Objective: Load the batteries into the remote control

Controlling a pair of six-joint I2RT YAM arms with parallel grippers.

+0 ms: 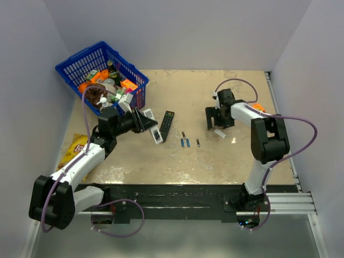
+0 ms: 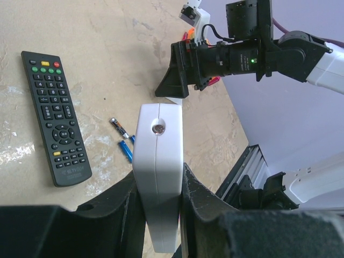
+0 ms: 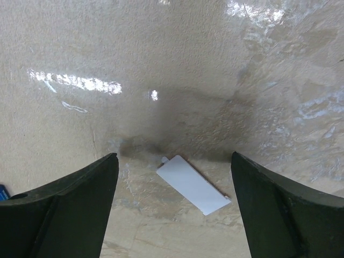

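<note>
My left gripper (image 1: pixel 143 121) is shut on a white remote (image 2: pixel 157 177), held up left of centre. A black remote (image 1: pixel 167 126) lies on the table below and right of it. Several small batteries lie right of that: blue ones (image 2: pixel 125 150) and dark-banded ones (image 2: pixel 118 127). My right gripper (image 1: pixel 213 117) hangs open, fingers down, at the right of the table. In the right wrist view a small white plate (image 3: pixel 191 184), apparently a battery cover, lies between its fingertips on the table, not gripped.
A full blue basket (image 1: pixel 80 64) stands at the back left, with a yellow bag (image 1: pixel 72 156) left of the left arm. Orange items lie behind the right arm at the right edge. The table's middle back and front are clear.
</note>
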